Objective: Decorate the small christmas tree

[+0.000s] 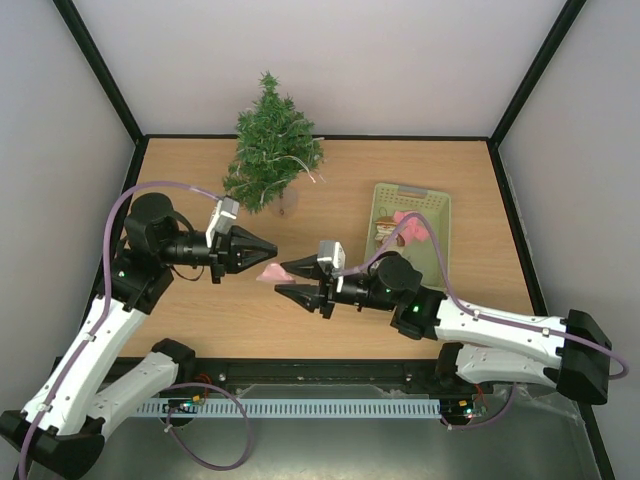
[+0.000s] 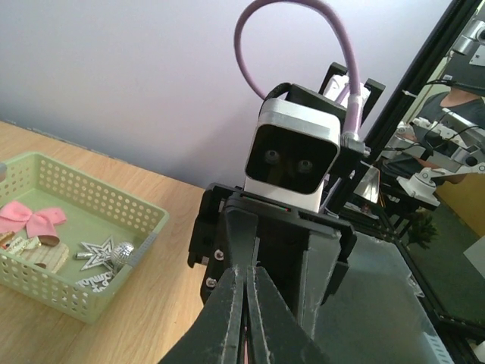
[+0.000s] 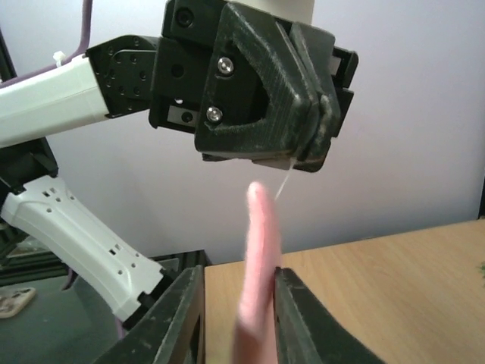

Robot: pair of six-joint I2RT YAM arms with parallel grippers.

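The small tree [image 1: 270, 150] stands at the back centre. My left gripper [image 1: 268, 252] is shut; its fingertips meet in the left wrist view. A pink ornament [image 1: 275, 273] hangs just beside it, on a thin thread that runs up to the left gripper in the right wrist view. My right gripper [image 1: 285, 278] has its fingers either side of the pink piece, part open; whether they touch it is unclear. The green basket [image 2: 91, 303] holds a pink bow [image 2: 42, 224], a silver star [image 2: 95, 254] and other ornaments.
The basket sits on the right of the wooden table. The table's front and left are clear apart from the two arms above them.
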